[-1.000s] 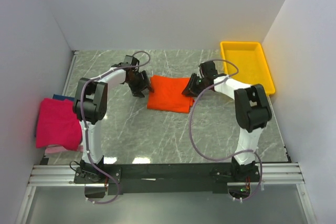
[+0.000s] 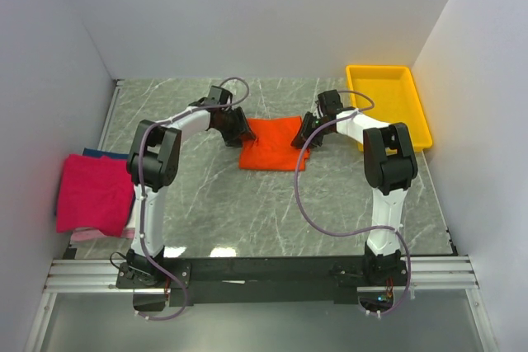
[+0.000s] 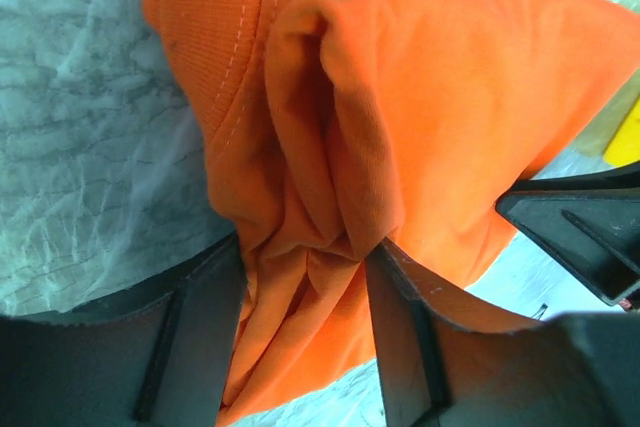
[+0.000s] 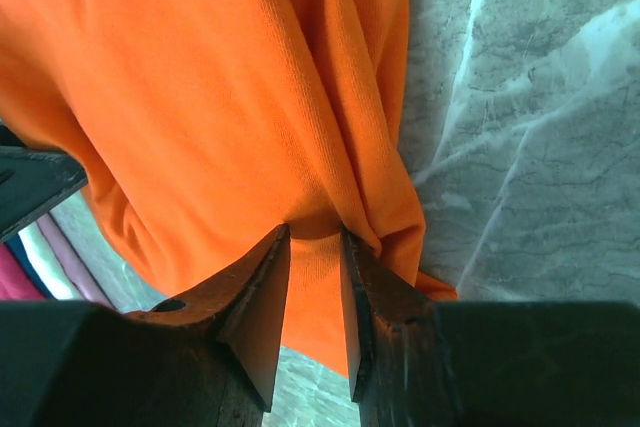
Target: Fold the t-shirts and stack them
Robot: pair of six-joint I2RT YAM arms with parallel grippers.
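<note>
An orange t-shirt (image 2: 272, 146) lies folded into a rough rectangle at the middle of the table. My left gripper (image 2: 243, 133) is down on its left edge; in the left wrist view its fingers (image 3: 420, 347) are apart with bunched orange fabric between them. My right gripper (image 2: 301, 136) is on the right edge; in the right wrist view its fingertips stand a little apart against the cloth's folded layers, and whether they grip it is unclear. A magenta shirt (image 2: 93, 195) lies on a stack with blue and pink cloth at the far left.
An empty yellow bin (image 2: 384, 100) stands at the back right. White walls surround the marble table (image 2: 214, 212). Free table shows in front of the orange shirt and behind it.
Both grippers and the orange shirt have moved slightly right over the last second. The left gripper has come further onto the shirt's left edge. The shirt now lies straighter.
</note>
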